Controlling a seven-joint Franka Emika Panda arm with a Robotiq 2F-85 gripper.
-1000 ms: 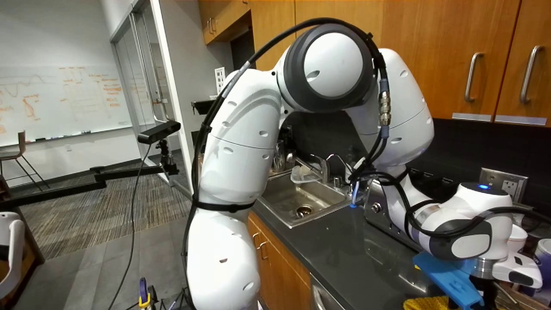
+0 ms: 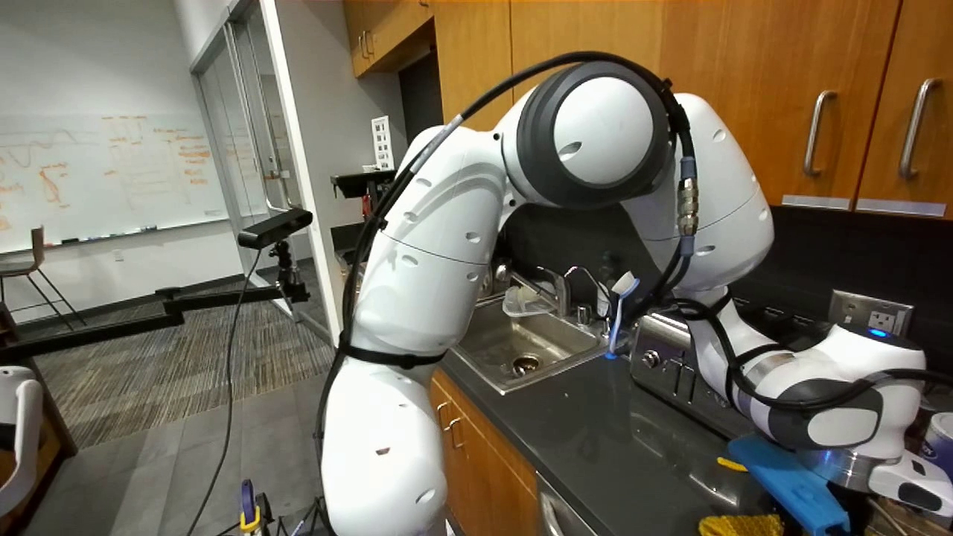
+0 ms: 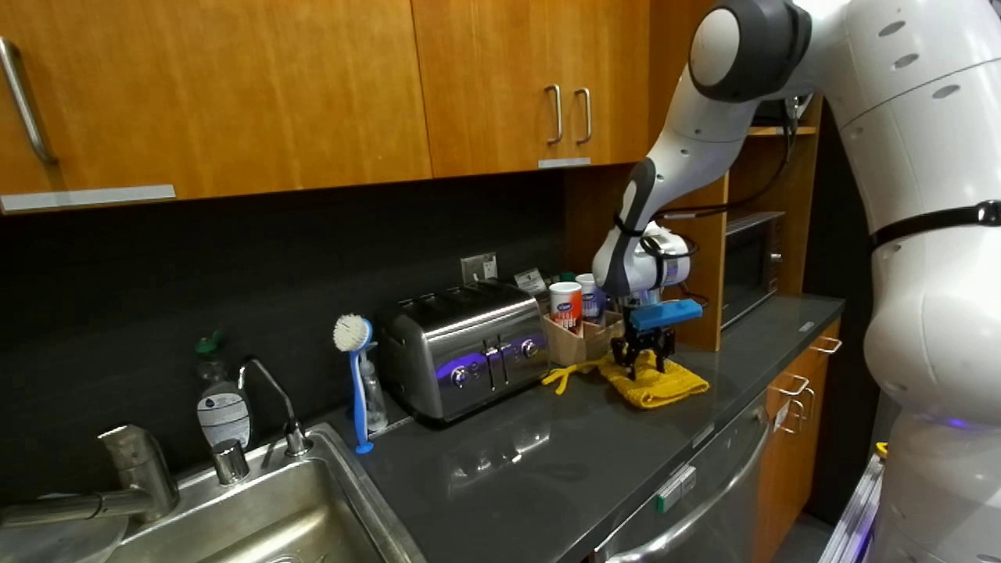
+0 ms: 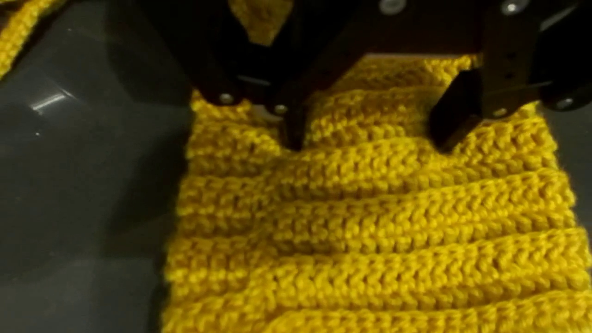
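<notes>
A yellow knitted cloth [image 4: 377, 222] lies on the dark counter, its ribbed surface filling much of the wrist view. My black gripper points down onto it, fingertips apart and touching or almost touching the knit. Between the fingers the cloth bulges up slightly, but they are not closed on it. In the second exterior view the gripper [image 3: 645, 367] stands over the back part of the cloth [image 3: 657, 385]. The first exterior view shows only an edge of the cloth [image 2: 739, 525] below the blue mount [image 2: 791, 482]; the fingers are hidden there.
A steel toaster [image 3: 469, 352] and a box [image 3: 568, 339] with canisters [image 3: 565, 305] stand along the wall behind the cloth. A yellow strap [image 3: 570, 374] trails from it toward the toaster. Counter room lies free between cloth and sink [image 3: 347, 488]; a blue brush [image 3: 358, 394] stands by the sink.
The arm has shifted right in the first exterior view, and its upper joint sits slightly lower. The blue mount has moved right, and more of the cloth's edge shows.
</notes>
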